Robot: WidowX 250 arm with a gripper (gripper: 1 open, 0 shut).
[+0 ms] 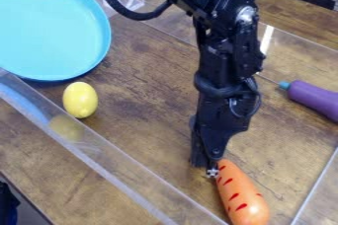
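My black gripper [209,168] reaches down to the wooden floor of a clear-walled enclosure, its tips at the narrow upper end of an orange toy carrot [240,195]. It looks shut, and I cannot see anything held between its fingers. The carrot lies on the wood with its wide end toward the bottom edge of the view.
A blue plate [50,24] lies at upper left, with a yellow egg-shaped toy [81,100] below it. A purple toy eggplant [315,100] lies at right. Clear walls run along the lower left and right. The middle left floor is clear except for the yellow egg-shaped toy.
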